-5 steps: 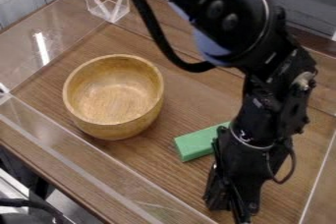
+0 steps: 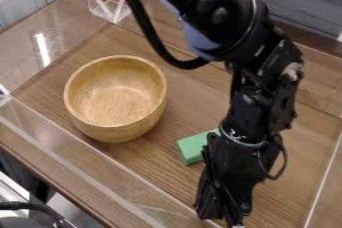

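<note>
My black gripper [image 2: 221, 208] reaches down at the lower right, its fingertips low at the table's front part, shut, with nothing visible between them. A green block [image 2: 195, 147] lies just behind and left of it, partly hidden by the gripper. A wooden bowl [image 2: 115, 98] sits to the left on the wooden table.
A clear plastic piece [image 2: 107, 5] stands at the back left. The table [image 2: 67, 32] is bare around the bowl and to the right of the arm. A grey wall runs behind, and a black cable lies at the lower left corner.
The arm has shifted slightly left and its upper body appears narrower or turned. The green block and bowl look unmoved.
</note>
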